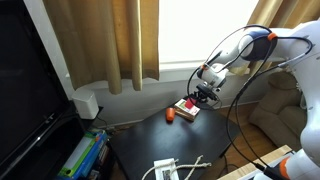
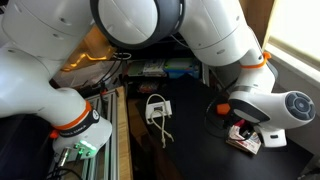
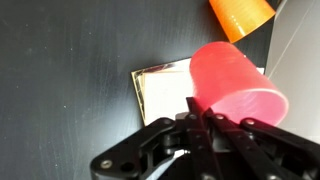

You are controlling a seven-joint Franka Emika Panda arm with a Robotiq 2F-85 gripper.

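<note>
In the wrist view, a red cup sits tilted at my gripper, its open mouth facing the lower right. The fingers look closed on its rim. A flat item with a white top, like a book or box, lies on the dark table beneath the cup. Beyond, at the upper edge, an orange cup is partly cut off. From outside, the red cup shows over the flat item, with the orange cup to its left, apparently lying on its side.
A white box with a pale cable rests near the table's front edge. Curtains and a wall stand behind. Bare dark tabletop stretches between the cups and the cable.
</note>
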